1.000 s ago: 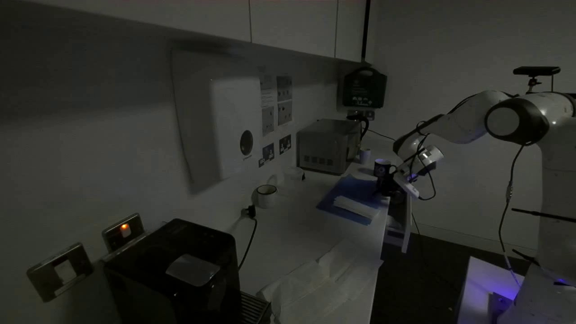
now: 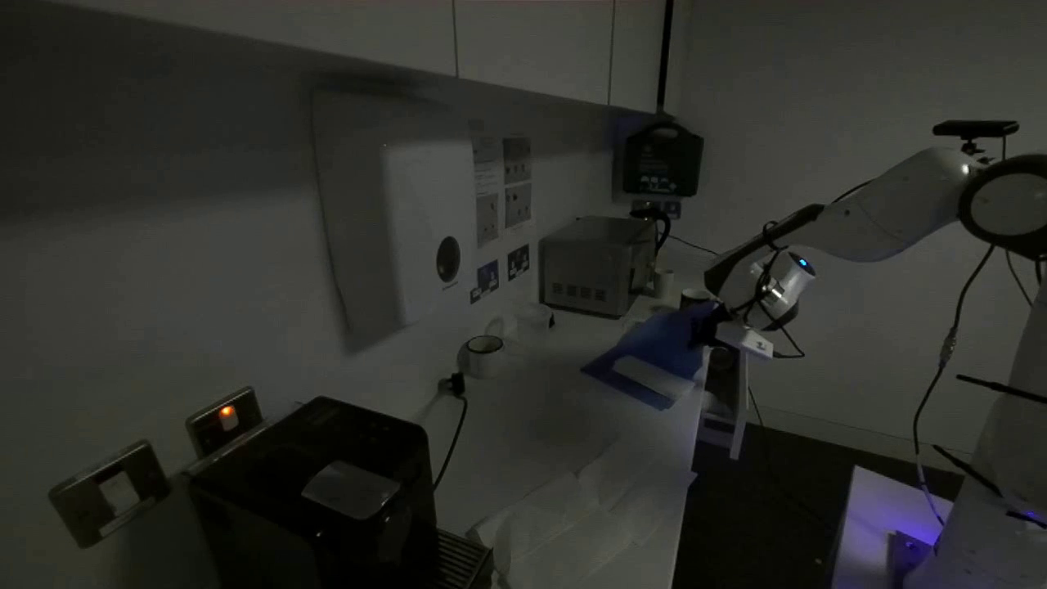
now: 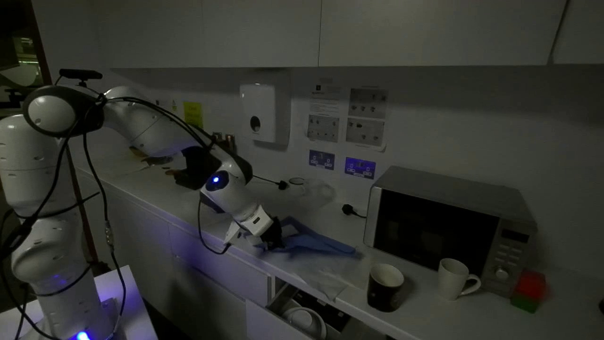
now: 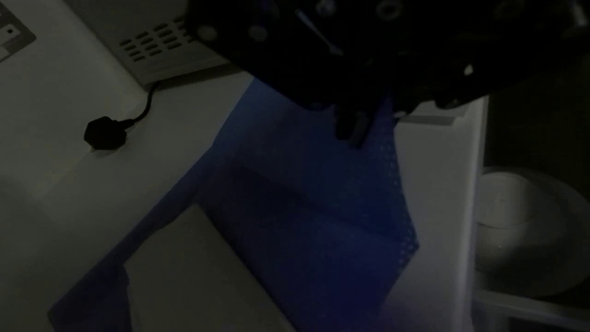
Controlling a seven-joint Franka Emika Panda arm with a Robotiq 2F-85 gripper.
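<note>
A blue cloth (image 2: 658, 345) lies on the counter, its near-robot corner raised off the surface. My gripper is shut on that raised part; the cloth runs up between the dark fingers in the wrist view, though the pinch itself is dim. In exterior view 2 the gripper (image 3: 275, 241) stands low over the counter's front edge, with the blue cloth (image 3: 317, 242) stretching from it toward the microwave. A flat white piece (image 4: 193, 271), perhaps paper or cloth, rests on the blue cloth and is partly covered by its lifted portion.
Beyond the cloth stands a microwave (image 3: 447, 221), with a dark mug (image 3: 385, 289) and a white mug (image 3: 454, 280) before it. An open drawer (image 3: 294, 309) holding white dishes juts below the counter edge. Crumpled white sheets (image 2: 589, 520) cover the near counter.
My gripper has risen slightly, lifting the cloth's corner, which lay flat before. The raised cloth now hides part of the dark mug in exterior view 1. The arm's elbow has swung right there.
</note>
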